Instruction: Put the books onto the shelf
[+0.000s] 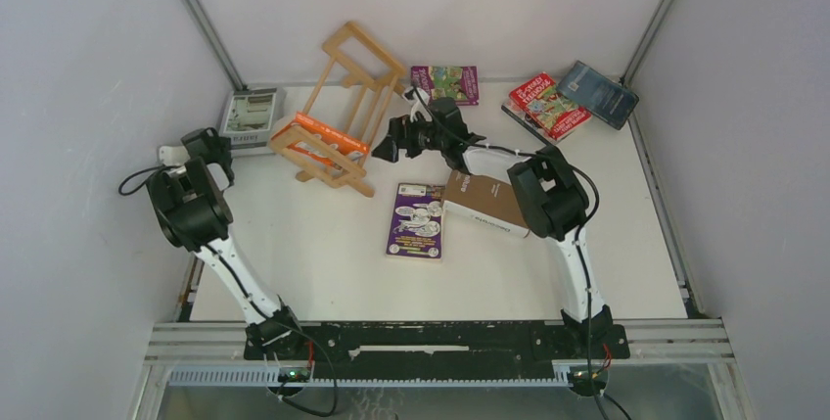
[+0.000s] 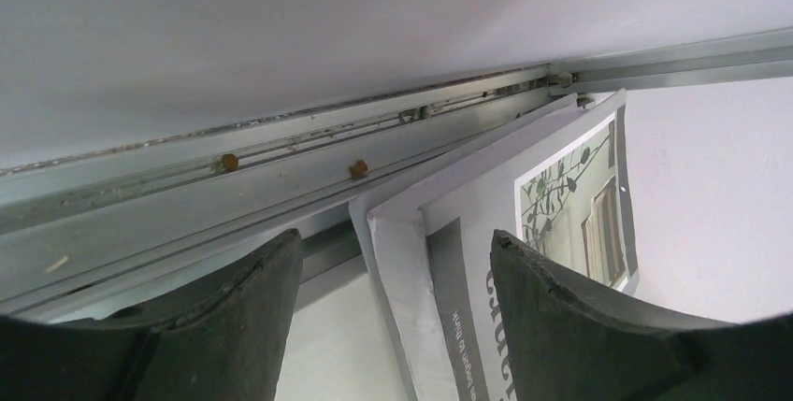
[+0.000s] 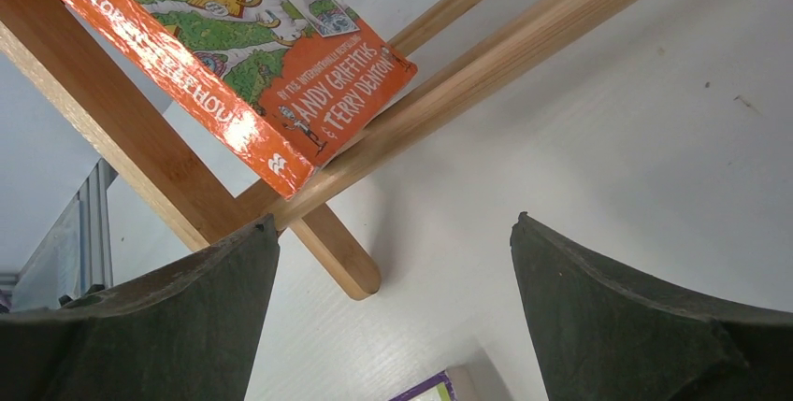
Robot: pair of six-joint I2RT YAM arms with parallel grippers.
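Note:
A wooden rack (image 1: pixel 352 173) holds an orange book (image 1: pixel 333 135), also seen as the orange book (image 3: pixel 318 93) in the right wrist view. A pale grey book or file (image 2: pixel 477 242) lies at the back left against the metal rail. My left gripper is open just short of it, at the table's left edge in the top view. My right gripper stands open beside the rack, nothing between its fingers. A purple book (image 1: pixel 415 221) and a brown book (image 1: pixel 485 201) lie at centre.
Several books, among them a red one (image 1: pixel 548 105) and a dark blue one (image 1: pixel 607 98), are piled at the back right. Another book (image 1: pixel 452 82) lies behind the right gripper. The front of the table (image 1: pixel 323 273) is clear.

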